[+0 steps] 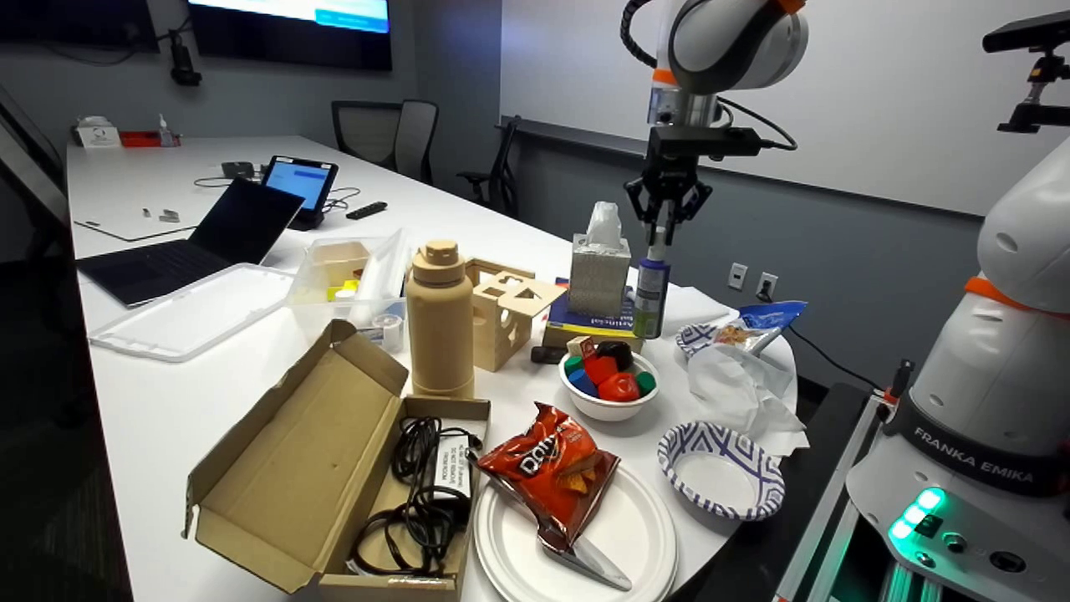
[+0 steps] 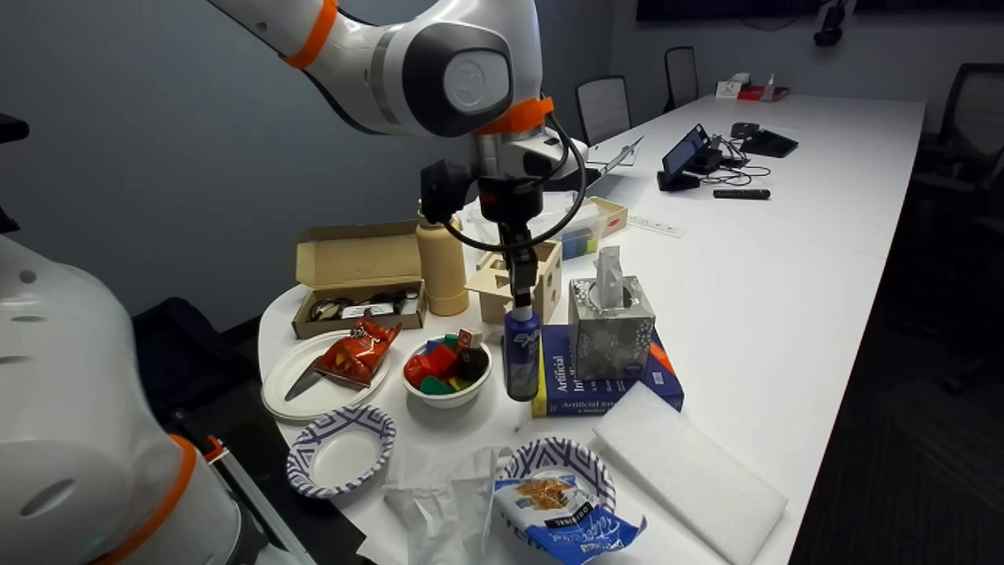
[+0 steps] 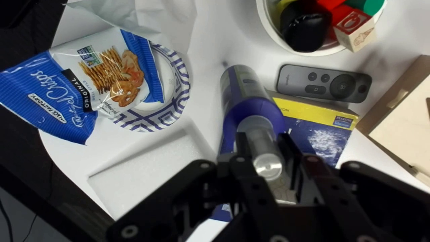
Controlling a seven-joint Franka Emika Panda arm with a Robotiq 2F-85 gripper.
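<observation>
A slim purple spray bottle with a clear cap hangs upright, its cap held between the fingers of my gripper. In exterior view 2 the bottle is in front of the blue book's left end, its base seemingly off the table. From the wrist view, the black fingers stand on either side of the clear cap, and the purple body slants away below it.
The blue book carries a tissue box. Close by are a bowl of coloured blocks, a grey remote, a patterned bowl with a pretzel bag and a white foam slab.
</observation>
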